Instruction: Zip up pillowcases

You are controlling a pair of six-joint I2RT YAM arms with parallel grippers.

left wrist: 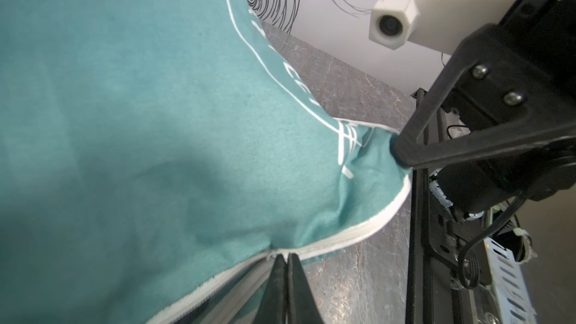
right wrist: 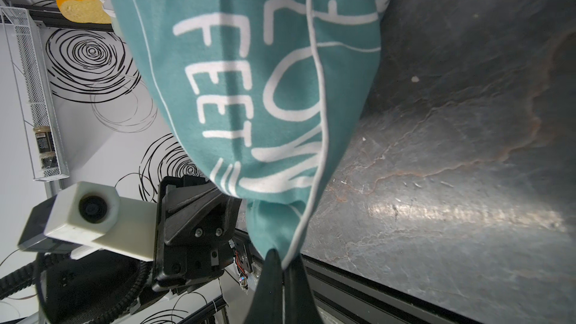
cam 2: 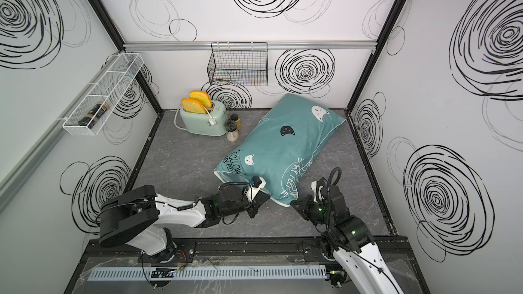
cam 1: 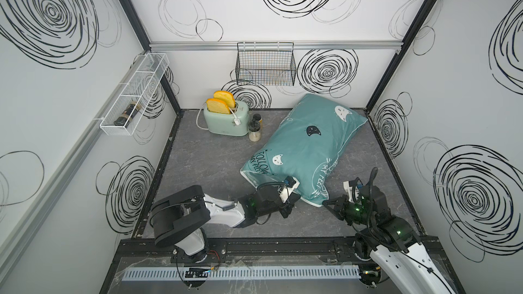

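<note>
A teal pillowcase (cam 1: 307, 141) with cat faces and white lettering lies diagonally across the table, its zipped edge at the front. In the left wrist view, my left gripper is shut, its fingertips at the white zipper (left wrist: 336, 237) where a dark gap starts to its left; nothing clearly shows between them. My right gripper is shut on the pillowcase's front right corner (right wrist: 270, 234), with cloth and white piping at its fingertips.
A mint toaster (cam 1: 226, 125) with yellow slices and two small jars (cam 1: 254, 133) stand at the back left. Wire baskets (cam 1: 265, 70) hang on the back and left walls. The table is clear at the left and along the right side.
</note>
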